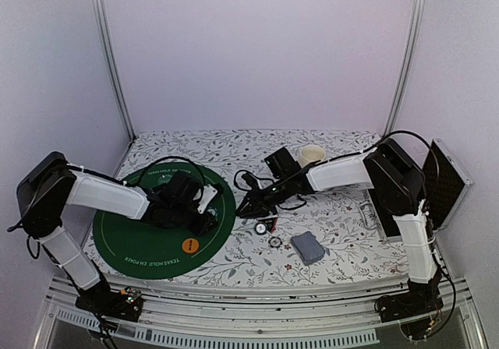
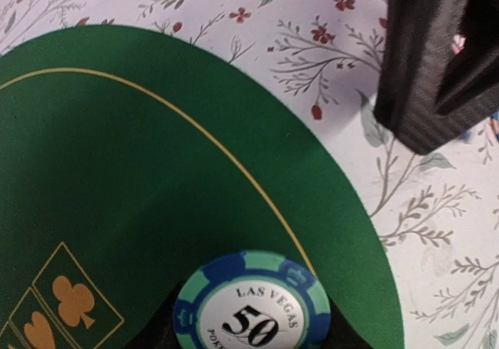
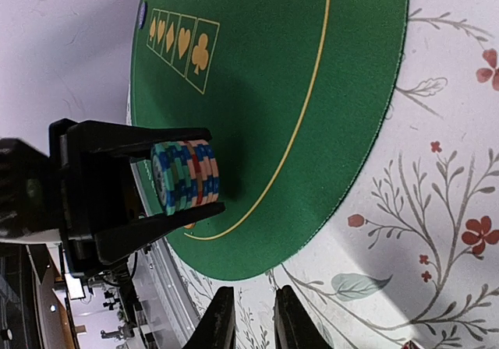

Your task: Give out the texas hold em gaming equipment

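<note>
My left gripper [image 1: 207, 223] is shut on a stack of poker chips [image 3: 185, 175] above the right part of the green poker mat [image 1: 156, 255]. The end chip of the stack [image 2: 253, 318], marked 50, shows at the bottom of the left wrist view. My right gripper is to the right of the mat; its fingers are close together, cloth shows between the tips, and no held thing is visible there. Two loose chips, one whitish [image 1: 260, 228] and one darker [image 1: 274, 242], are over the flowered cloth near it. An orange disc [image 1: 189, 245] lies on the mat.
A grey-blue deck-like block [image 1: 308, 248] lies right of the loose chips, with a small red-and-black piece [image 1: 271, 222] partly behind them. Behind the right arm stands a whitish cup [image 1: 312, 153]. An open case [image 1: 440, 179] is at the far right. The front-right cloth has free room.
</note>
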